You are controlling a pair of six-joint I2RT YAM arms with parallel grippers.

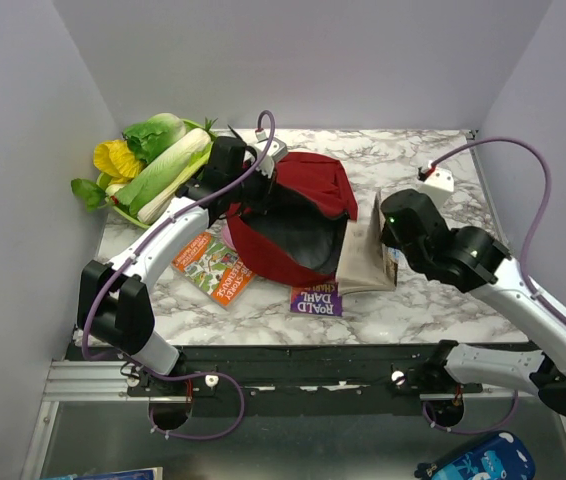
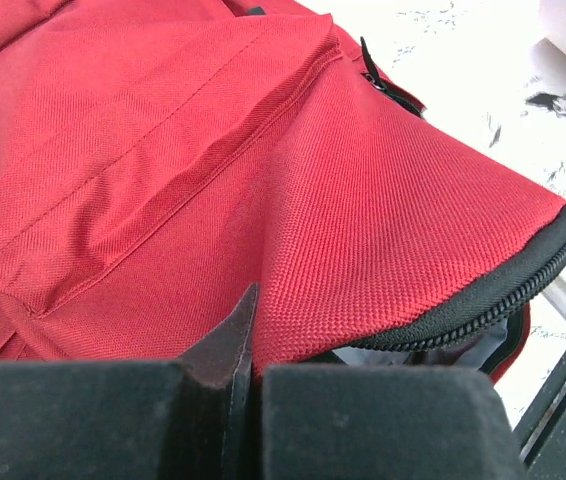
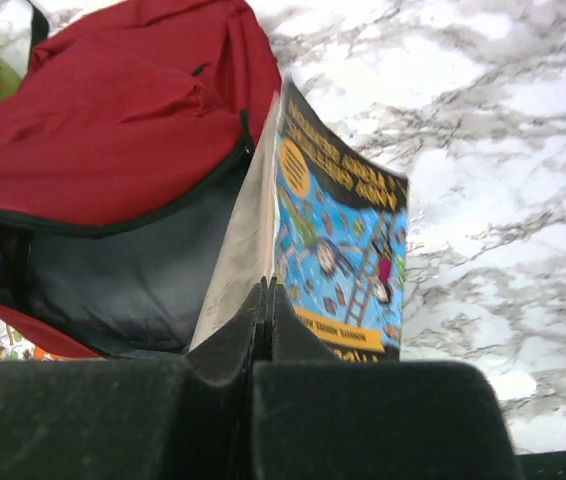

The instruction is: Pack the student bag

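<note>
The red student bag (image 1: 313,175) lies with its mouth open toward the front, its dark lining showing. My left gripper is shut on a fold of the bag's red fabric (image 2: 363,210) near the black zipper, holding the flap up. Beside the bag's right side, a book (image 1: 366,262) is raised and splayed, its beige side toward the bag. Its blue and yellow illustrated cover (image 3: 338,250) faces away from the bag in the right wrist view. My right gripper is shut at the book's edge, apparently with a thin part of it between the fingertips.
A purple Roald Dahl book (image 1: 316,300) lies in front of the bag, and an orange-green book (image 1: 213,268) at its left. A bowl of vegetables (image 1: 158,165) stands back left. Below the table's front edge lies a blue pouch (image 1: 483,460). Back right is clear.
</note>
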